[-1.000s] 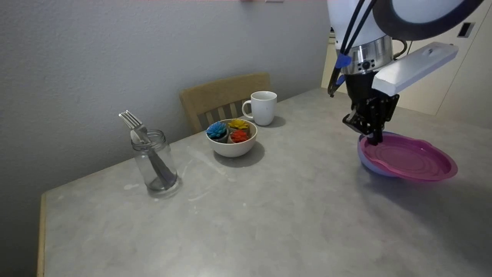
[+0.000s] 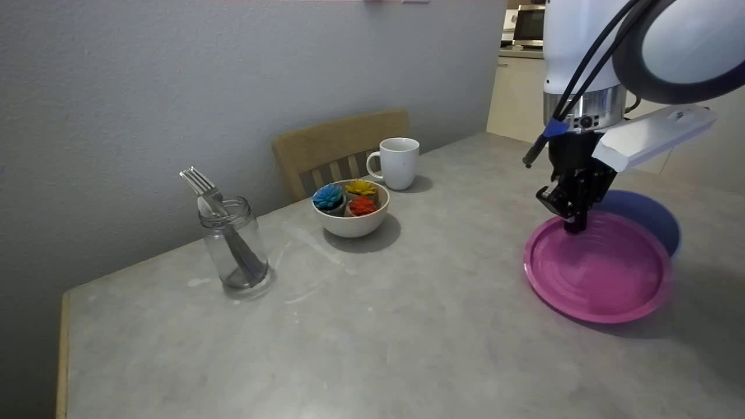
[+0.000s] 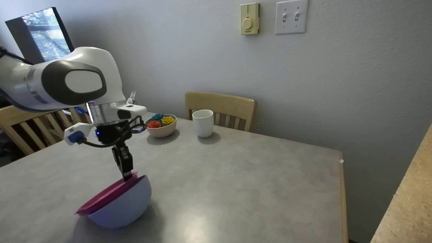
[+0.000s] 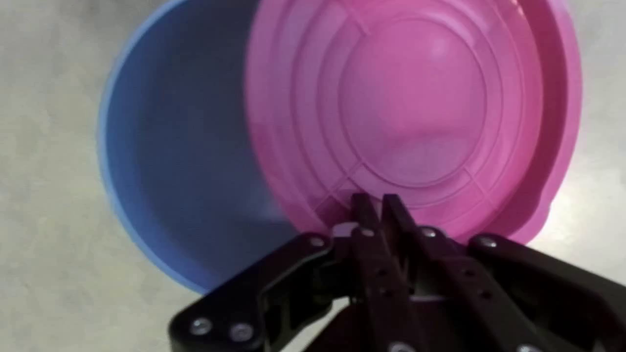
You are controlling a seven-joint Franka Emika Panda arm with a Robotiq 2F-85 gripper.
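Observation:
My gripper is shut on the pink lid point(image 2: 600, 269), near its rim. The lid leans at a slant over the blue bowl point(image 3: 131, 204), its lower side reaching past the bowl's edge toward the front. In the wrist view the open inside of the bowl point(image 4: 188, 135) shows to the left of the lid point(image 4: 411, 105), so only part of the bowl is covered. From the second exterior view, the bowl looks tilted along with the lid point(image 3: 107, 196), and my gripper point(image 3: 127, 176) sits at the lid's upper end. Whether the bowl rests fully on the table cannot be told.
A white mug point(image 2: 399, 164) stands at the back beside a bowl with colourful succulents point(image 2: 353, 222). A glass jar holding forks point(image 2: 237, 248) is on the left. The middle and front of the table point(image 2: 391, 328) are clear.
The lid has swung toward the front and down, showing more of its face. My gripper has shifted slightly right and lower in exterior view 1, and more of the bowl shows behind the lid.

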